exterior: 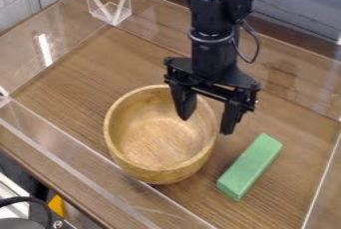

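My black gripper [206, 101] hangs down from the top centre of the camera view, open, with its two fingers apart over the back right part of a wooden bowl [140, 148]. Right of the bowl, a green rectangular block [249, 165] lies flat on the wooden surface, apart from the bowl and in front of the right finger.
A clear angular object [110, 6] stands at the back left. The wooden table [74, 74] has free room at the left and behind the arm. Black and yellow parts show at the lower left edge.
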